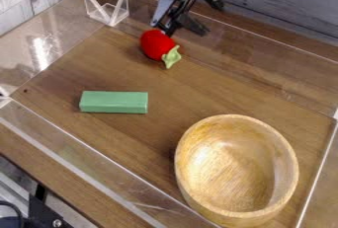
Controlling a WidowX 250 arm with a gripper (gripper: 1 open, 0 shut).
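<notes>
My gripper (pixel 175 17) is raised at the top centre, above and behind a red plush vegetable with a green top (pixel 160 46), which lies on the wooden table. The gripper is open, and nothing shows held in it. A green block (pixel 114 102) lies at the left middle, and a large wooden bowl (pixel 236 123) sits at the lower right.
A clear plastic stand (pixel 106 7) is at the back left. The back right of the table (pixel 251 74) is bare. Clear low borders run along the table's edges.
</notes>
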